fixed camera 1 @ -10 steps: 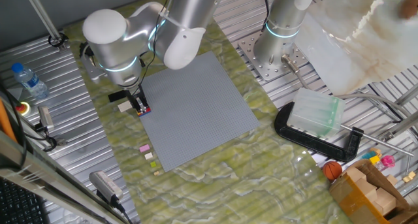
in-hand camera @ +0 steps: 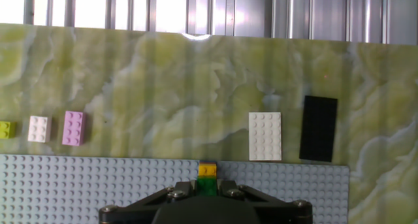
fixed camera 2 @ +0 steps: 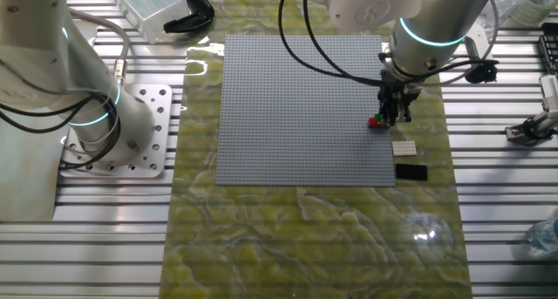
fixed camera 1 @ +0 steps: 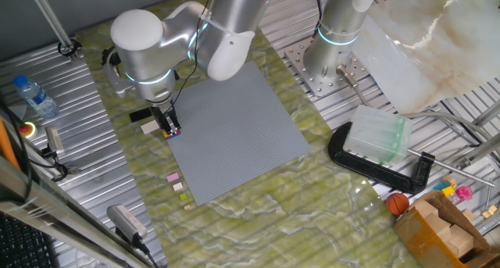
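Observation:
On the grey baseplate (fixed camera 1: 234,135), right at its edge, sits a small group of coloured bricks (fixed camera 1: 173,134) with red, blue and yellow showing. From the other side, a red brick (fixed camera 2: 375,123) shows beside my gripper (fixed camera 2: 394,118), with a bit of green above it. In the wrist view my gripper has its fingers close against both sides of a green brick (in-hand camera: 206,186), shut on it. An orange-yellow brick (in-hand camera: 207,170) lies just in front of the green one, at the plate's edge. The fingers hide how the bricks below are joined.
Off the plate's edge lie a white brick (in-hand camera: 264,136), a black plate (in-hand camera: 319,128), a pink brick (in-hand camera: 73,128), a small white brick (in-hand camera: 39,128) and a lime brick (in-hand camera: 6,129). The rest of the baseplate is bare. A black clamp (fixed camera 1: 383,170) stands well away.
The arm's wrist housing has shifted slightly to the right in exterior view 1, tilting the hand. The fingertips stay at the same bricks, and the other objects have not moved.

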